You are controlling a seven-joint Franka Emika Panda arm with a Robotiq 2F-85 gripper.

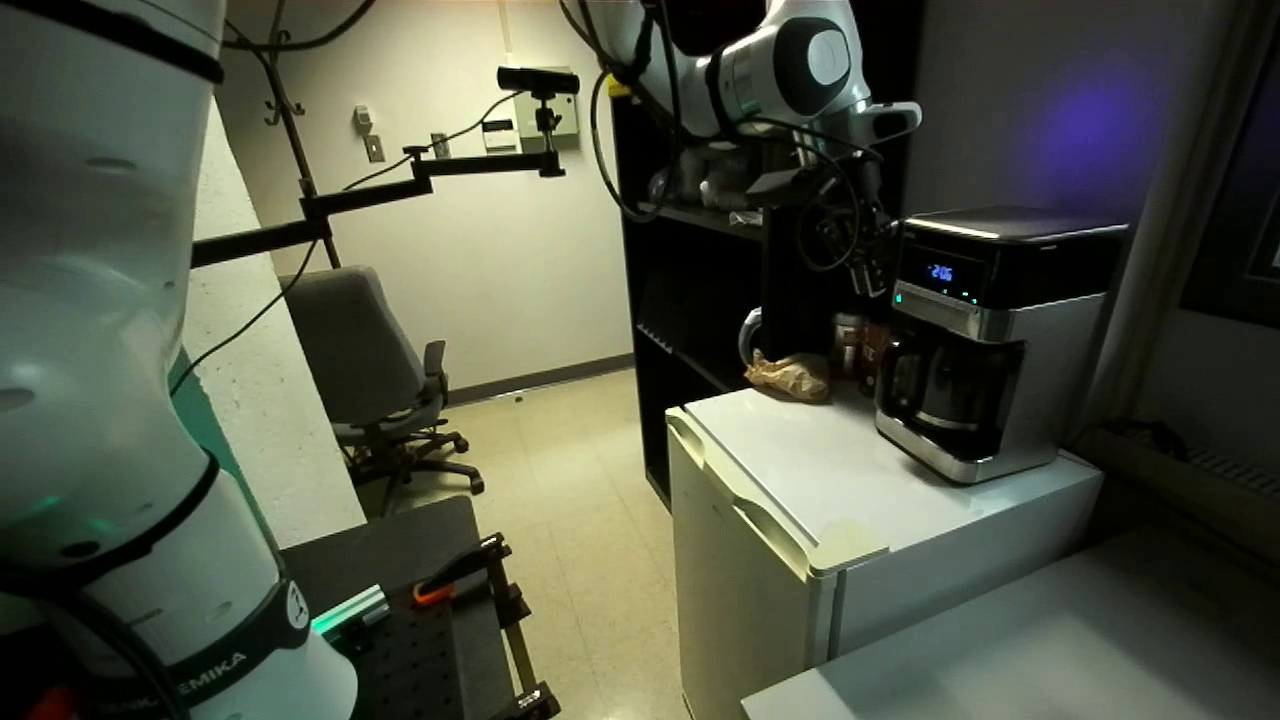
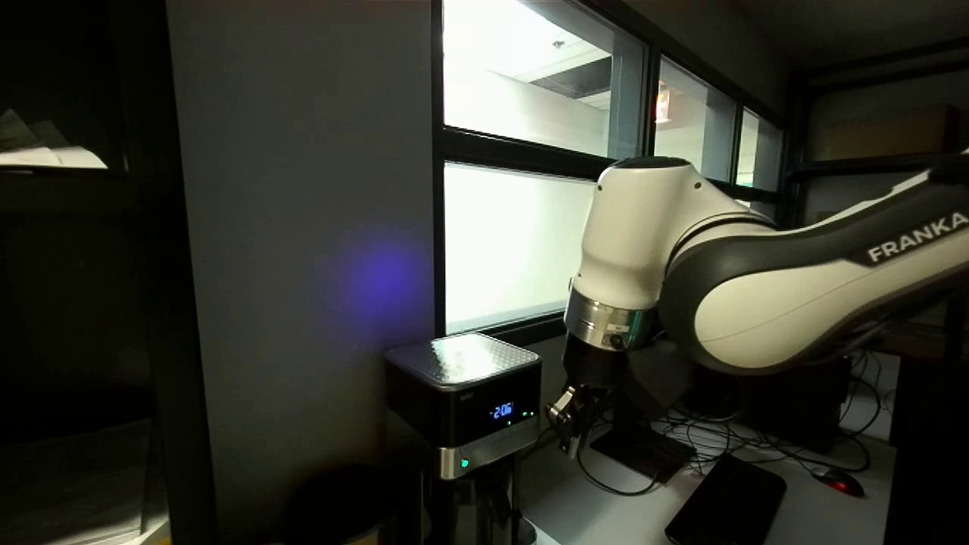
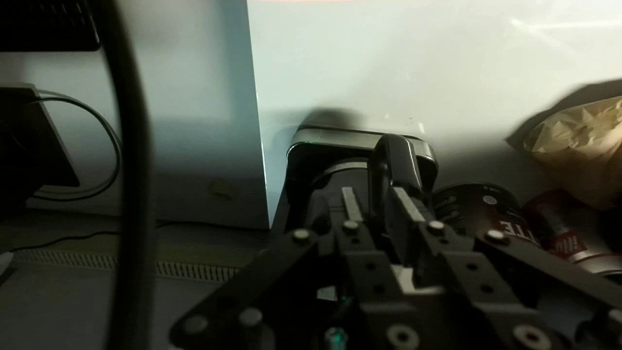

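My gripper hangs beside the upper front of the silver and black coffee maker, above the level of its carafe handle. In the wrist view the two fingers stand a short way apart, with nothing held between them. Beyond them shows the dark carafe handle, partly covered by one finger. The glass carafe sits inside the machine. From the other side, the gripper is seen close to the lit display panel; whether it touches the machine I cannot tell.
The coffee maker stands on a white mini fridge. Near it are a crumpled paper bag and cans. A dark shelf rises behind. The fridge top in front of the machine is clear. A cable crosses the wrist view.
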